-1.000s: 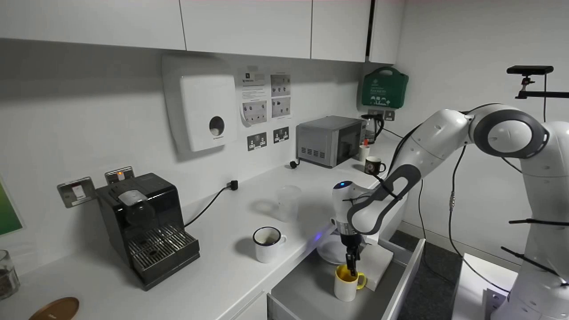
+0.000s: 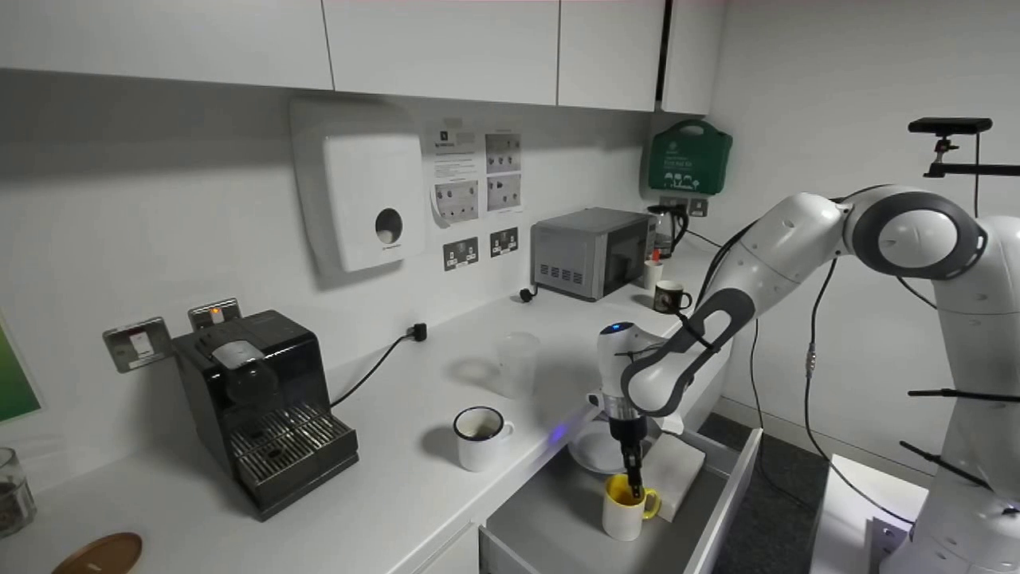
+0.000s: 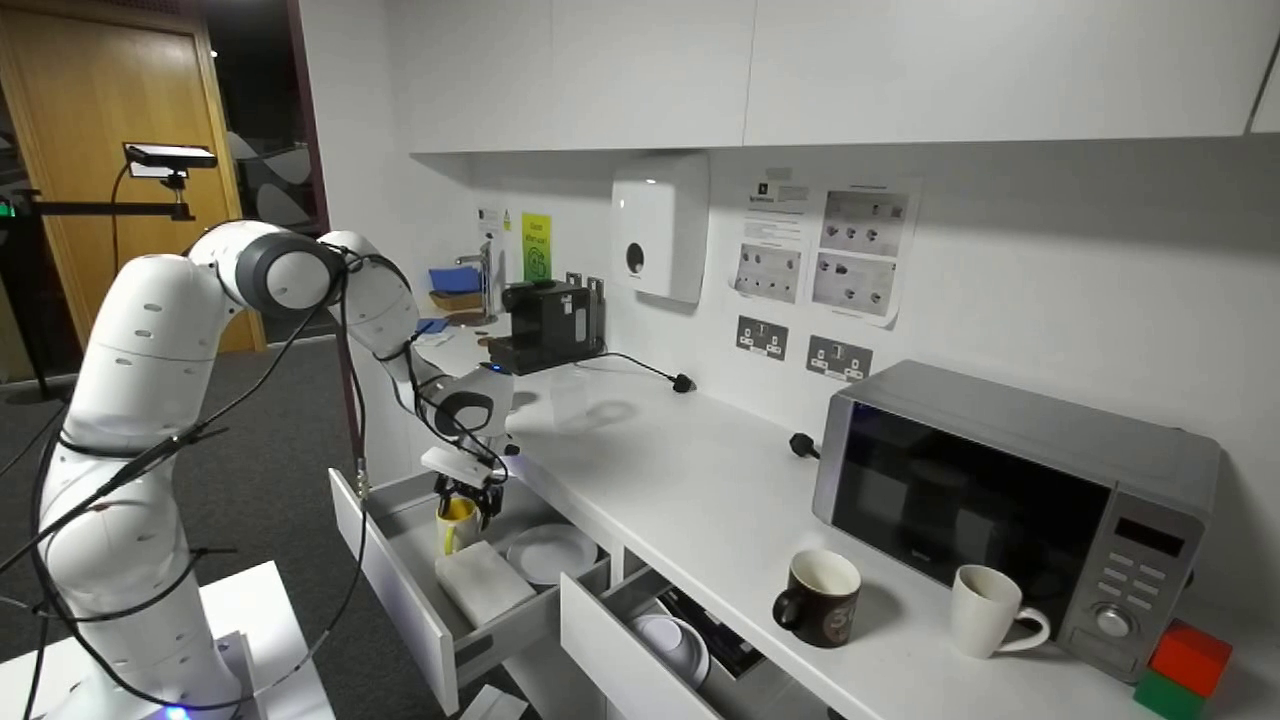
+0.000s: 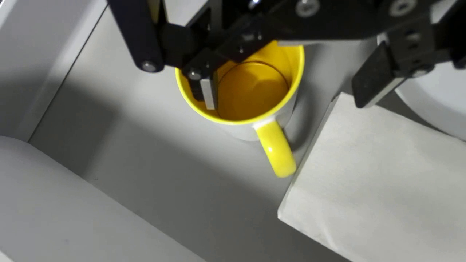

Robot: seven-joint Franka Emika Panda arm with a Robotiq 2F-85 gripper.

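A white mug with a yellow inside and yellow handle (image 4: 276, 148) stands upright in the open drawer (image 2: 550, 521). Over it, my gripper points down with its fingers wide apart. In the wrist view one finger (image 4: 209, 92) reaches inside the mug's rim, at the left. The other finger (image 4: 373, 83) hangs outside the mug, to its right, above the drawer floor. Exterior view 2 shows the mug (image 3: 456, 526) partly behind the fingers. Whether the inner finger touches the mug's wall, I cannot tell.
Beside the mug lie a pale flat box (image 4: 384, 183) and a white plate (image 3: 552, 554). A second drawer (image 3: 636, 648) with bowls is open. On the counter are a black-rimmed mug (image 2: 480, 438), a clear container (image 2: 518, 365), a coffee machine (image 2: 268, 402) and a microwave (image 2: 588, 253).
In exterior view 1 the yellow-lined mug has shifted slightly to the right. My gripper has moved slightly right with it.
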